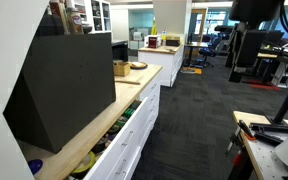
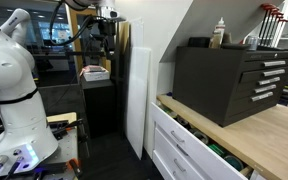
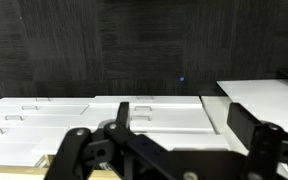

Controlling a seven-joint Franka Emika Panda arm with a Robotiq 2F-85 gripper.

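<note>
My gripper looks open in the wrist view, with two dark fingers standing well apart at the lower edge. Nothing shows between them except the white drawer fronts (image 3: 169,116) and dark floor far below. In the first exterior view, the black hand (image 1: 246,48) hangs in the upper right, clear of the counter. The second exterior view has the arm raised at the upper left, away from everything on the worktop. One top drawer (image 2: 192,140) is pulled out, with several green and dark items inside it; their shapes are too small to tell.
A dark metal cabinet (image 2: 216,82) stands on the wooden counter (image 2: 274,128), bearing a bottle (image 2: 219,30) and other items. A yellow-rimmed round thing (image 1: 84,163) lies inside the open drawer. The carpeted floor (image 1: 184,125) beside the drawers is free.
</note>
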